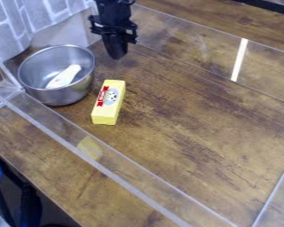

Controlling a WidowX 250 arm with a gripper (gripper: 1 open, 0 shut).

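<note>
My black gripper point(116, 50) hangs at the top of the camera view, shut, with nothing visible between its fingers, behind and to the right of a steel bowl point(77, 87). A white elongated object point(64, 77) lies inside the bowl. A yellow box point(107, 105) with a red label lies on the wooden table right of the bowl, in front of the gripper and apart from it.
Clear plastic walls point(103, 169) border the work area. A grey cloth with a white grid pattern hangs in the back left corner. A white strip point(238, 58) is at the right rear. The middle and right of the wooden table point(198, 124) are clear.
</note>
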